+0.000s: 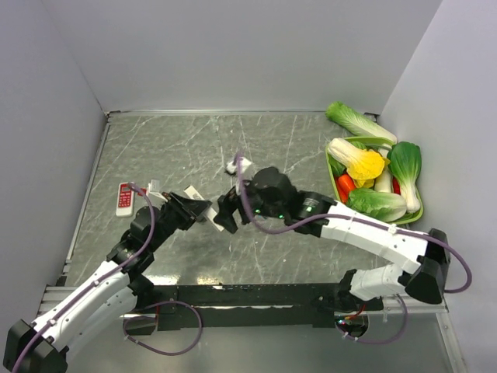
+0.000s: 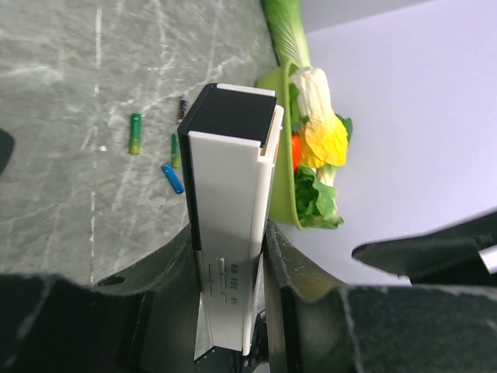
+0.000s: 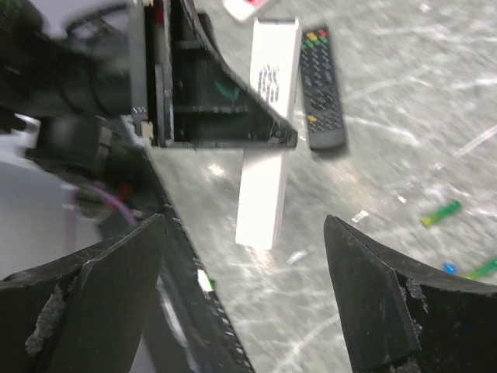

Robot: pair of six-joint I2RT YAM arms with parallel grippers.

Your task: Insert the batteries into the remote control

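The white remote (image 2: 224, 210) with a black end stands upright in the left wrist view, my left gripper shut around it. In the top view it is mostly in sight between the two arms. The right wrist view shows this remote (image 3: 262, 198) held above the table, ahead of my right gripper, which is open with nothing between its fingers. Loose batteries lie on the table: a green battery (image 2: 135, 134), a blue battery (image 2: 172, 178), another green battery (image 2: 175, 151) and a dark battery (image 2: 182, 107). Whether the remote holds any battery cannot be told.
A black remote (image 3: 322, 101) lies on the table below the held one. To the left is a red-and-white handset (image 1: 125, 200). A green basket (image 1: 420, 211) of vegetables stands at the right. The table's back middle (image 1: 210, 136) is clear.
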